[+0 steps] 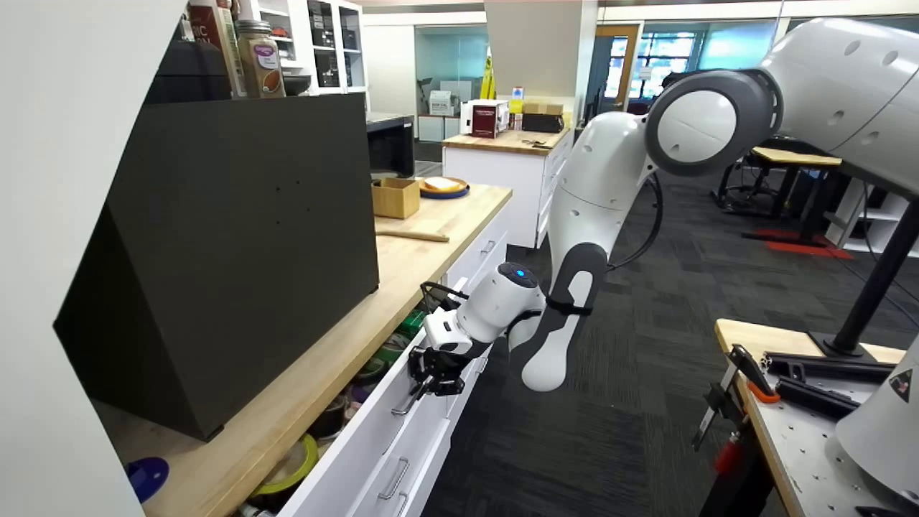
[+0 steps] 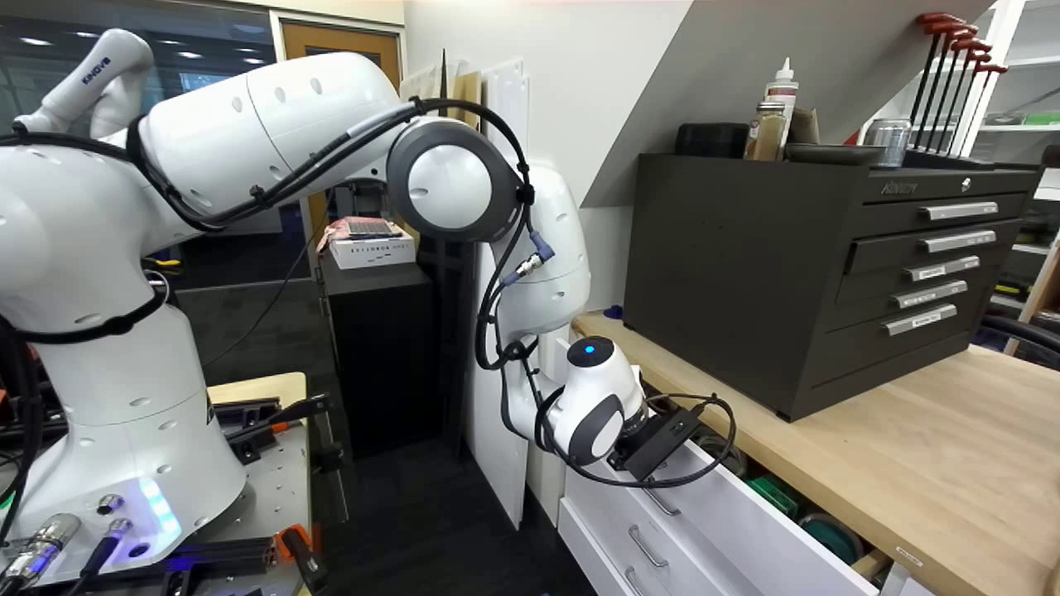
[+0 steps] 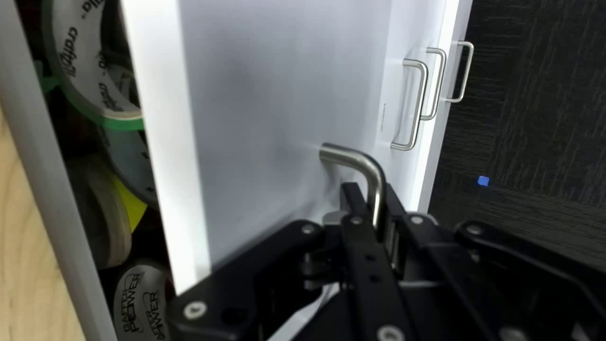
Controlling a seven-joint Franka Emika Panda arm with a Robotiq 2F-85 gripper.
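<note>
My gripper is shut on the metal handle of the top drawer, one finger on each side of the bar. The white drawer stands pulled out from under the wooden counter, its front facing the aisle. In exterior view 1 the black gripper sits against the drawer front, with the handle's near end showing below it. Rolls of tape lie inside the drawer. Exterior view 2 shows the wrist above the drawer front, and the fingertips are hidden there.
Lower drawers with handles are closed beneath. On the wooden counter stands a dark tool cabinet. Dark carpeted floor lies free in front of the drawers. A clamp hangs at the robot's bench.
</note>
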